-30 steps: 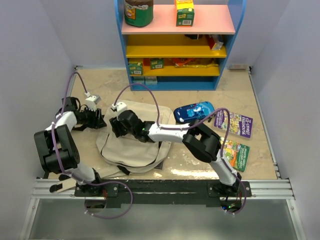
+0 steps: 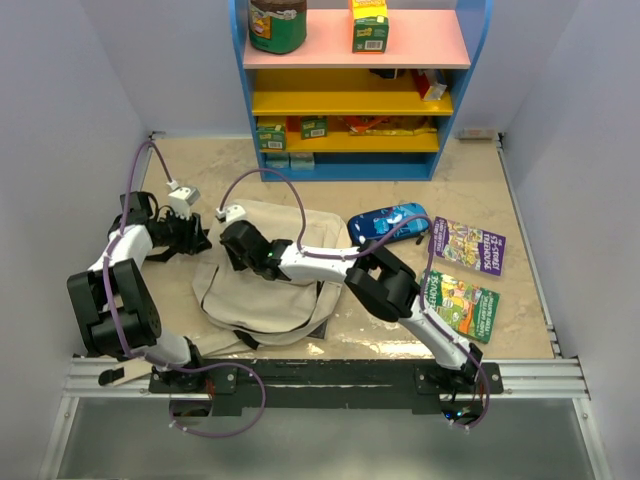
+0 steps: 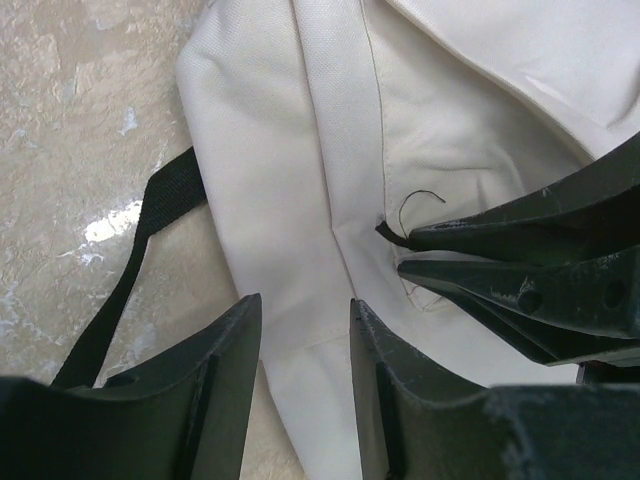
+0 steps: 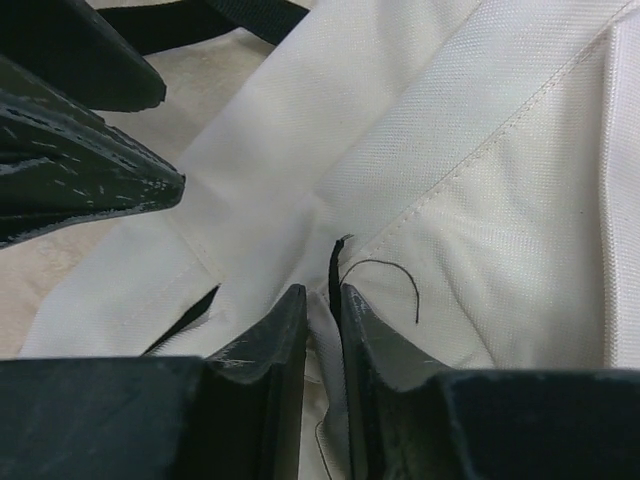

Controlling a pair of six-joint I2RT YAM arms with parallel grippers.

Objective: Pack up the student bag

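Note:
The cream fabric bag [image 2: 270, 300] lies flat in the middle of the table, with a black strap [image 3: 165, 195] beside it. My right gripper [image 2: 235, 255] is down on the bag's upper left; in the right wrist view its fingertips [image 4: 355, 330] are close around a dark zip pull and a fold of cloth, and whether they grip is unclear. My left gripper is part open just left of it, over the bag's edge, with nothing seen between its fingers.
A blue pencil case [image 2: 390, 222], a purple book [image 2: 467, 247] and a green book [image 2: 462, 305] lie to the right. A shelf unit [image 2: 350, 172] with boxes stands at the back. Walls close in both sides.
The right arm has shifted slightly, its gripper staying at the bag's upper left. The left arm has hardly moved.

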